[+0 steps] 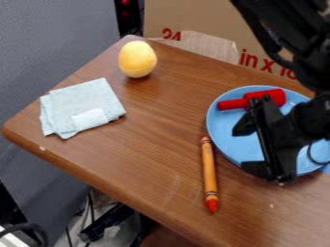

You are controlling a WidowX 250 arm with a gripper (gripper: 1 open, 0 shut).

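Observation:
My black gripper [264, 140] reaches in from the right over a blue plate [229, 137], its fingers low over the plate. A red cylindrical object [236, 101] lies at the back of the plate, just behind my gripper. Whether the fingers hold anything or how far apart they are is hard to tell. An orange crayon-like stick [209, 177] with a red tip lies on the wooden table [142, 164], left of the plate.
A yellow round object [137, 59] sits at the back left of the table. A folded pale cloth [80, 107] lies at the left. A cardboard box [226, 24] stands behind. The middle of the table is clear.

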